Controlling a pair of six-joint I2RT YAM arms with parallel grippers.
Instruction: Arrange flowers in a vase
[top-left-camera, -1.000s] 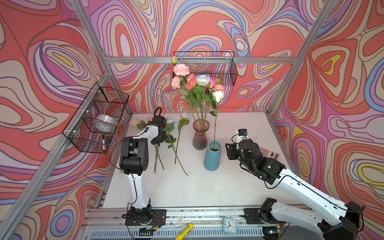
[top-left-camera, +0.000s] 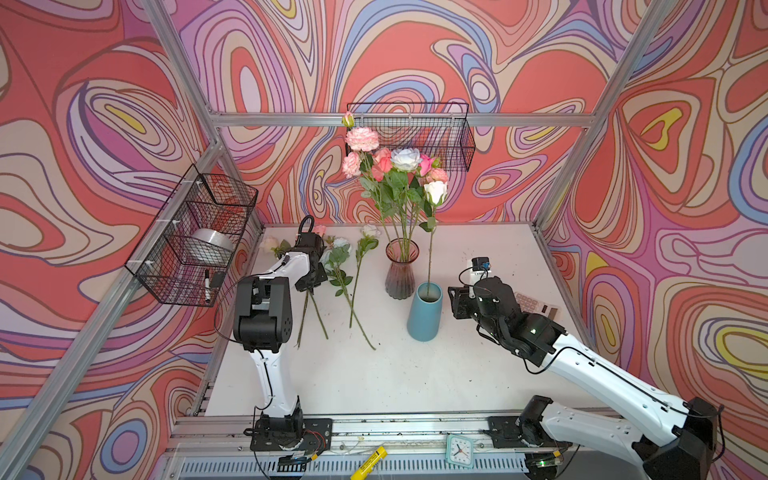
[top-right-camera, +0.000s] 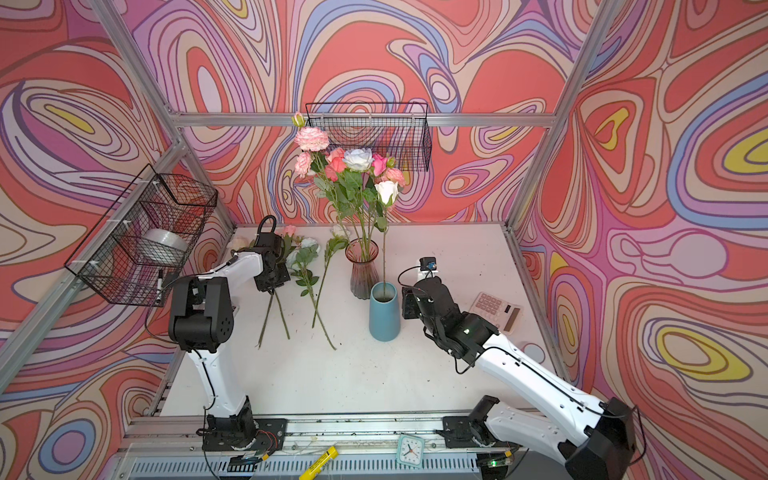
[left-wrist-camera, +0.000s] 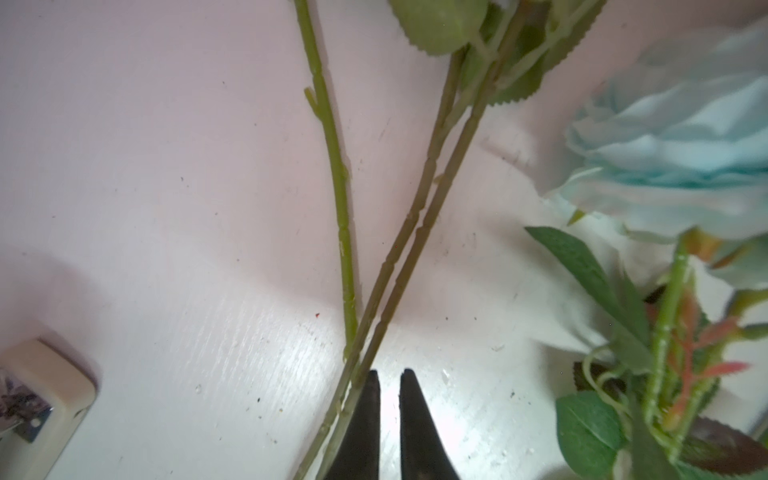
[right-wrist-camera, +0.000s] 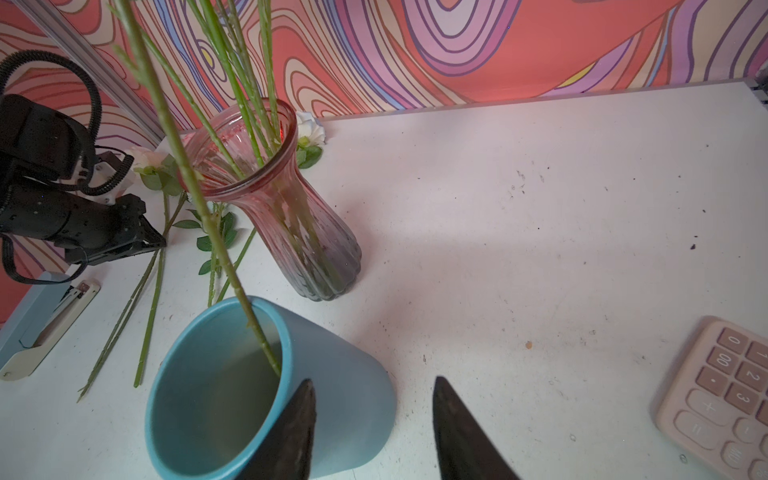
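Note:
Loose flowers lie at the table's left: a pale blue bloom (left-wrist-camera: 672, 136) and crossed stems (left-wrist-camera: 336, 208). My left gripper is low over them, its narrow fingertips slightly apart at two brown stems; whether it grips one is unclear. A pink glass vase (top-left-camera: 400, 276) holds a tall bunch of roses (top-left-camera: 384, 164). In front of it stands a blue vase (top-left-camera: 424, 320) with one white rose (top-left-camera: 436, 192) in it. My right gripper stands open just right of the blue vase, nothing between its fingers.
A calculator (right-wrist-camera: 712, 392) lies at the right. Wire baskets hang on the left (top-left-camera: 192, 264) and back (top-left-camera: 412, 136). The table's front middle and back right are clear.
My left gripper has shifted slightly left over the flowers, and the stems under it have shifted left at their lower ends. The right arm has barely moved.

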